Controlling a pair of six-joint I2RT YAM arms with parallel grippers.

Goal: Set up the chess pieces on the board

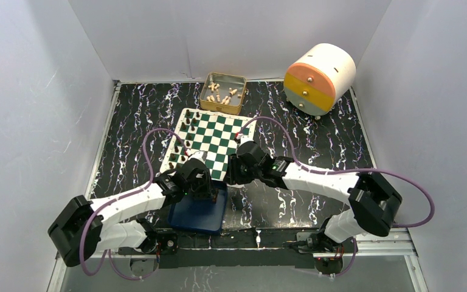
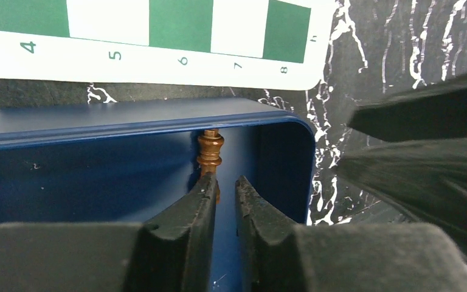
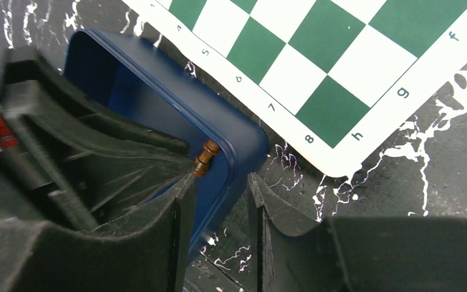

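Note:
One brown chess piece (image 2: 210, 149) lies in the corner of the blue tray (image 1: 197, 222), against its board-side wall. My left gripper is over the tray, its fingers a little apart with nothing seen between them; one finger covers part of the piece. In the right wrist view the piece (image 3: 205, 158) shows just past the left gripper's tips. My right gripper stands partly open and empty by the tray's corner. On the green-and-white board (image 1: 222, 137), several dark pieces (image 1: 183, 126) stand along the left side, some hidden by the left arm.
Several pale pieces (image 1: 217, 97) lie in a yellow-rimmed basket (image 1: 222, 108) behind the board. A coloured drawer barrel (image 1: 321, 76) stands at the back right. The two grippers are close together near the tray. Dark marbled table (image 1: 316, 143) is free to the right.

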